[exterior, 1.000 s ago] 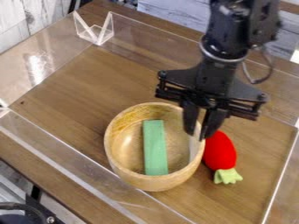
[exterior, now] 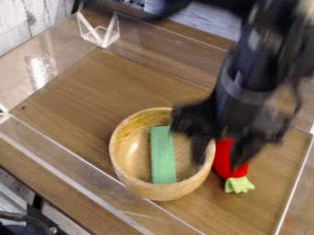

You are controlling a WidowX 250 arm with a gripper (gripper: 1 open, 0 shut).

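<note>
A wooden bowl (exterior: 138,170) sits on the tray floor, holding a green block (exterior: 163,156). A red plush vegetable with a pale green top (exterior: 237,180) lies just right of the bowl. My dark gripper (exterior: 227,138) is heavily blurred over the bowl's right side and the red toy, hiding part of both. Whether anything sits between its fingers cannot be made out.
A wooden tray floor (exterior: 86,101) with clear plastic walls surrounds these things; its back left is mostly bare. A small clear plastic piece (exterior: 98,32) stands at the back left corner.
The gripper and arm have blurred over the last second, and now reach lower in view over the right of the bowl and the red toy. The bowl and toy look unmoved.
</note>
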